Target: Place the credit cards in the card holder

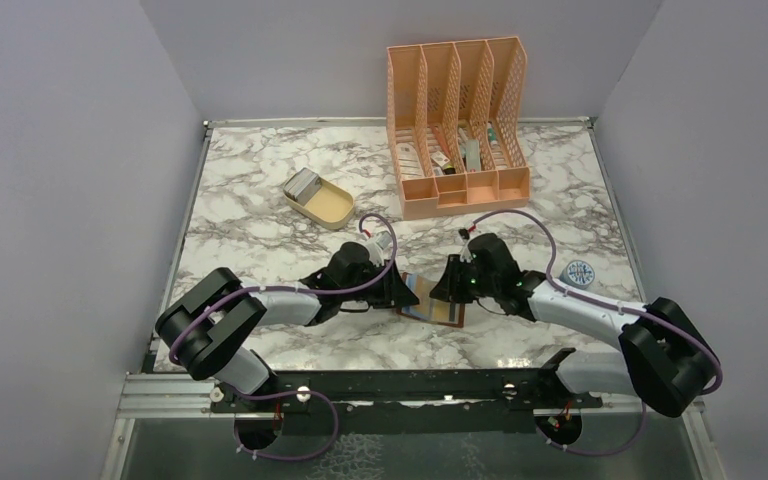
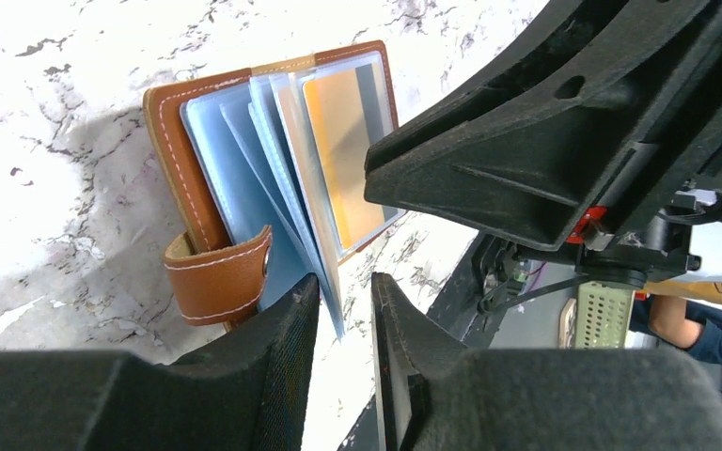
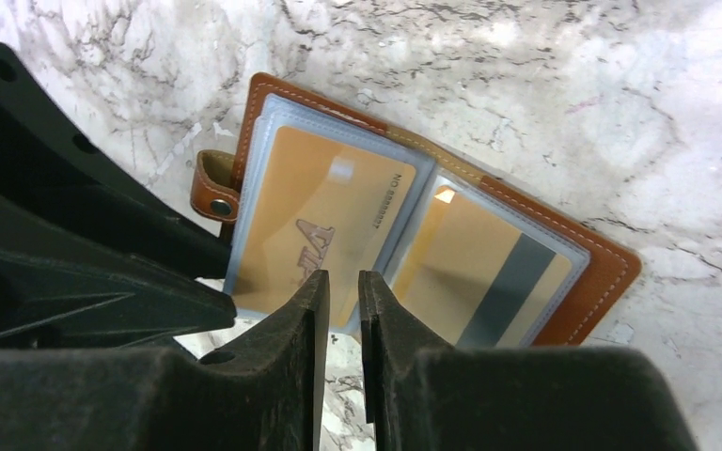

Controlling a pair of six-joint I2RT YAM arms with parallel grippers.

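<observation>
The open brown leather card holder [image 3: 600, 282] lies on the marble table between both grippers, its clear sleeves fanned out and gold cards [image 3: 320, 225] showing in them. In the left wrist view the sleeves' edge and the holder's strap [image 2: 216, 277] face my left gripper, whose fingertips are slightly apart beside the sleeves. My right gripper hovers over the middle of the holder, fingertips slightly apart, near the seam between the two visible cards. I cannot see anything held in either.
A beige tray [image 1: 332, 208] with grey sleeves stands at the back left. A peach divided organiser [image 1: 465, 198] with assorted items stands at the back. A round blue-patterned object [image 1: 579, 274] is at the right.
</observation>
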